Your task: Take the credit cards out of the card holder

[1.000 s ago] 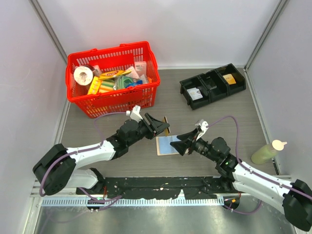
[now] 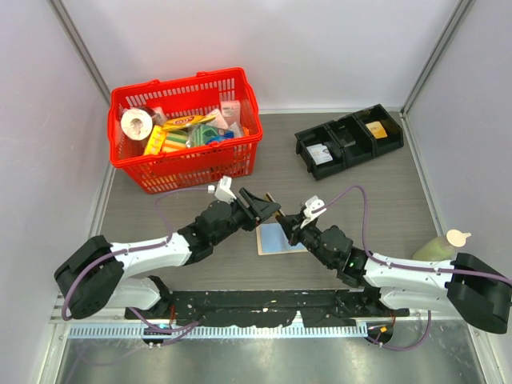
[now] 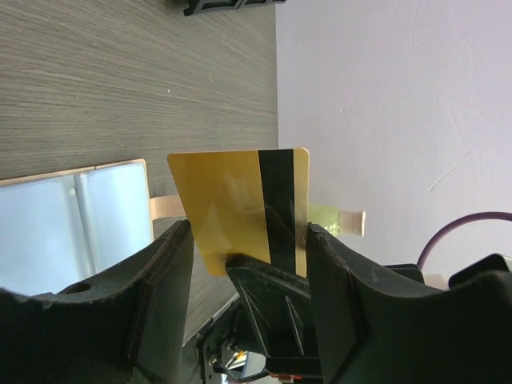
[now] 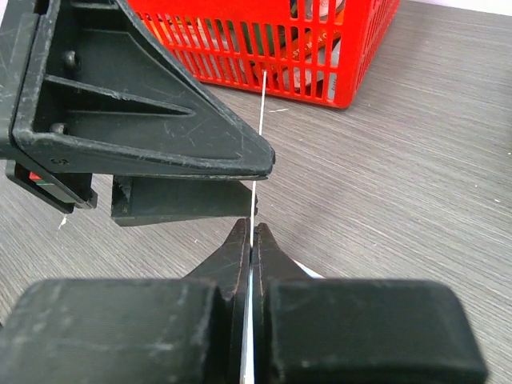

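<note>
A gold card with a black stripe is held upright between my two grippers; it appears edge-on as a thin line in the right wrist view. My right gripper is shut on it. My left gripper [image 2: 268, 206] is at the card from the other side, its fingers partly apart in the right wrist view; whether they still grip it is unclear. A light blue card holder [image 3: 40, 224] lies on the table below both grippers, partly hidden in the top view.
A red basket of goods [image 2: 136, 168] stands at the back left, a black compartment tray [image 2: 336, 156] at the back right. A green bottle [image 2: 432, 252] is at the right. The table between them is clear.
My right gripper has moved back and left to the card and shut on it. The left arm has hardly moved.
</note>
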